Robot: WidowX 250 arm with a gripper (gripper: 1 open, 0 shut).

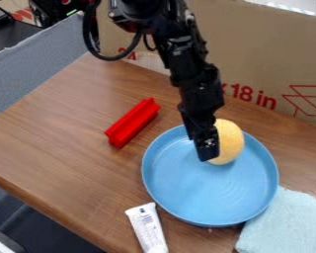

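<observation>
My black gripper [205, 147] hangs over the back part of a blue plate [200, 198], right beside a round yellow object [228, 143] that sits on the plate and is partly hidden behind it. The fingertips are dark and overlap the yellow object's left side; the detail of their spacing is hard to see, and nothing is visibly lifted.
A red block [131, 123] lies left of the plate, a white tube [146, 229] at the front, a pale blue cloth [282, 227] at the right. A cardboard box [273, 59] stands behind. The table's left part [62, 138] is clear.
</observation>
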